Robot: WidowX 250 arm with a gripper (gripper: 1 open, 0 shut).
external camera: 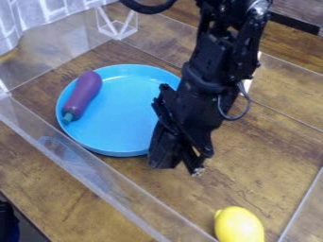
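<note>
The black gripper [175, 142] hangs low over the right edge of the blue plate [124, 99], its fingers pointing down near the wooden surface; it looks shut, though the arm hides much of the space between the fingertips. A purple eggplant [83, 93] lies on the left side of the plate. A yellow lemon-like object [240, 226] lies at the lower right, apart from the gripper.
Clear plastic walls [44, 142] run along the left and front of the wooden work area [63, 184]. The wood between the plate and the yellow object is open. A small white item shows behind the arm at the upper right.
</note>
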